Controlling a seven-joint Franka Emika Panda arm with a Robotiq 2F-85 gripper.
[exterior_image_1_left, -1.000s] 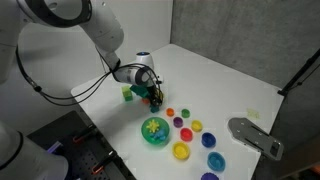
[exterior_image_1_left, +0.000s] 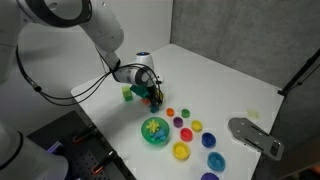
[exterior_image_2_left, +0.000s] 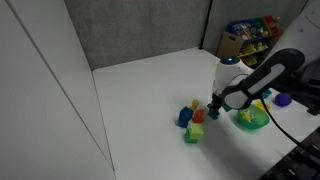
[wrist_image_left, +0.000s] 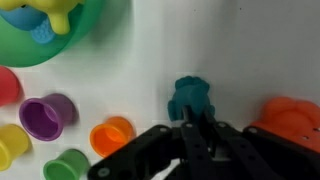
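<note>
In the wrist view a small teal toy (wrist_image_left: 190, 97) lies at the tips of my gripper, whose fingers are shut on it. Exterior view 1 shows the gripper (exterior_image_1_left: 153, 104) low over the white table, with the toy mostly hidden there. From the other side, the teal toy (exterior_image_2_left: 213, 111) shows beneath the gripper, at or close to the table surface; whether it touches is hard to tell. An orange-red toy (wrist_image_left: 292, 122) is just to the right in the wrist view. A green bowl (exterior_image_1_left: 143, 137) holds a yellow toy (exterior_image_1_left: 153, 125) and a blue one.
Small coloured cups, among them an orange cup (wrist_image_left: 111, 135) and a purple cup (wrist_image_left: 47, 117), stand near the bowl. Green blocks (exterior_image_2_left: 194, 132) and a blue toy (exterior_image_2_left: 185, 117) are close behind the gripper. A grey metal tray (exterior_image_1_left: 257, 136) lies far right. The table's far middle is bare.
</note>
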